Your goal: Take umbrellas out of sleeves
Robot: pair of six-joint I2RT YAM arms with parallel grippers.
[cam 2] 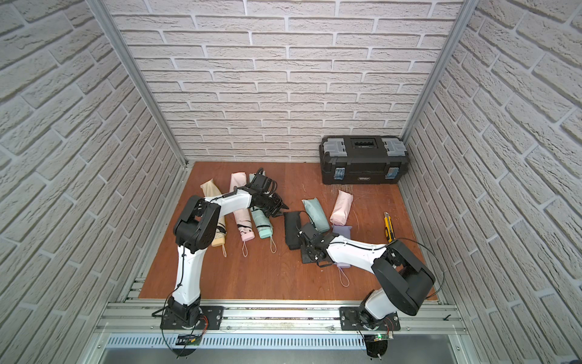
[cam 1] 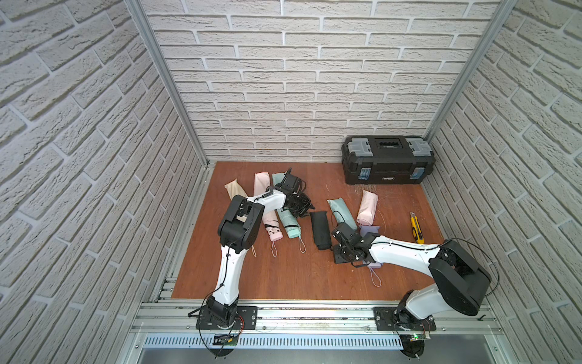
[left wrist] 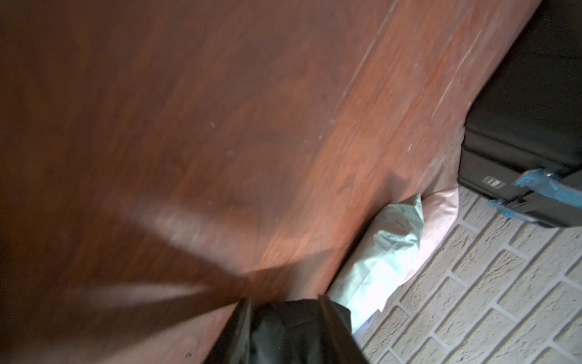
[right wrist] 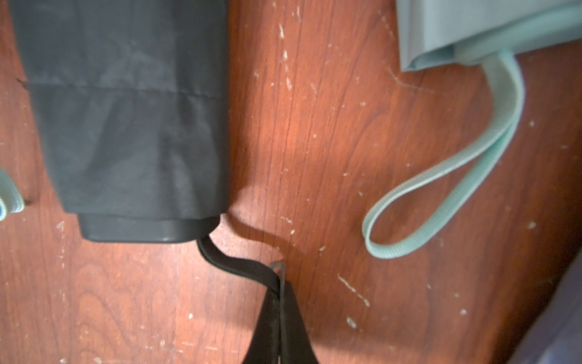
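A black sleeved umbrella (cam 1: 320,229) lies mid-table, its body and end in the right wrist view (right wrist: 133,145). My right gripper is shut on its black strap (right wrist: 233,264). My left gripper is low at the umbrella's far end, black fabric (left wrist: 291,327) between its parted fingers; whether they grip it is unclear. Mint (cam 1: 340,212), pink (cam 1: 367,207) and lavender (right wrist: 551,321) sleeved umbrellas lie to the right; beige (cam 2: 210,188), pink (cam 1: 270,224) and mint (cam 1: 291,227) ones lie left, partly under the left arm.
A black toolbox (cam 1: 388,166) stands at the back right against the brick wall. A yellow cutter (cam 1: 416,229) lies near the right edge. The front left and centre of the tabletop (cam 1: 285,273) are clear.
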